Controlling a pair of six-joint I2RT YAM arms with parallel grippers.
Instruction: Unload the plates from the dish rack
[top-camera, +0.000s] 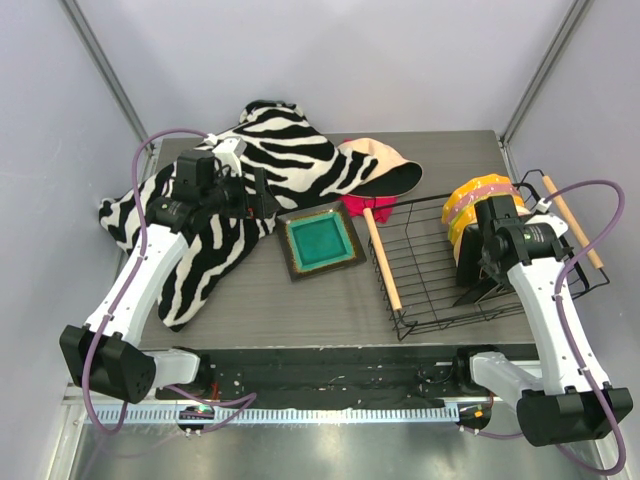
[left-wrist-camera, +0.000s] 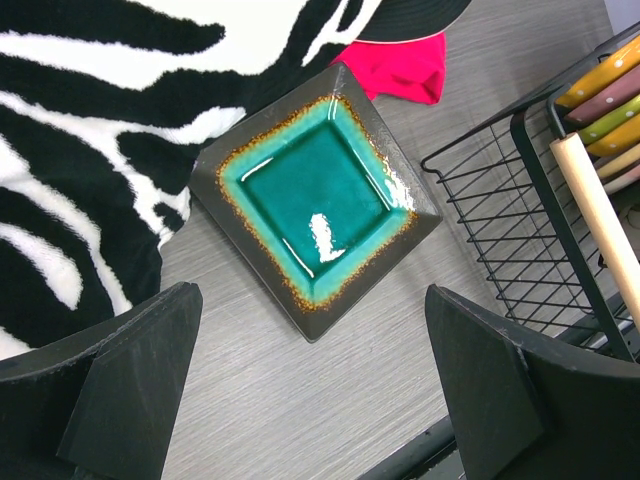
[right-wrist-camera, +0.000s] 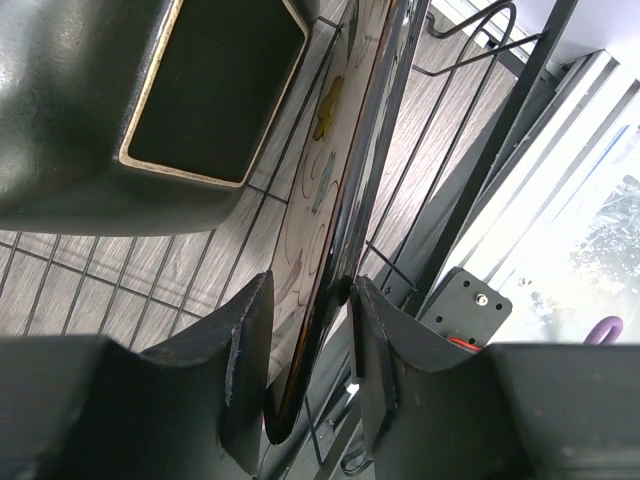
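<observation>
The dish rack (top-camera: 420, 280) stands at the right, holding yellow patterned plates (top-camera: 470, 195) and dark dishes. In the right wrist view a thin dark-rimmed plate (right-wrist-camera: 335, 200) with a pale patterned face stands on edge beside a dark square dish (right-wrist-camera: 200, 90). My right gripper has its fingers either side of that plate's rim near its lower end; whether they grip it is unclear. A teal square plate (left-wrist-camera: 315, 200) lies on the table left of the rack, below my open left gripper, which holds nothing.
A zebra-striped cloth (top-camera: 230, 160) covers the back left, with a red cloth (left-wrist-camera: 400, 70) beside the teal plate. The table's front middle is bare. The rack's wooden handle (top-camera: 385, 260) faces the teal plate.
</observation>
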